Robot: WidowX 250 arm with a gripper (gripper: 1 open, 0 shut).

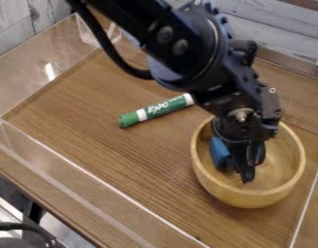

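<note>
The dark robot arm reaches down from the top to my gripper (242, 155), whose fingertips are inside a yellow bowl (252, 193) at the lower right. A blue object (219, 153) sits at the left side of the fingers in the bowl. The gripper looks shut on it, though the fingers partly hide it. A green and white Expo marker (156, 109) lies on the wooden table to the upper left of the bowl.
The wooden table (84, 136) is clear on the left. Clear walls edge it at the upper left and lower left, with a pale plank surface (285, 34) behind.
</note>
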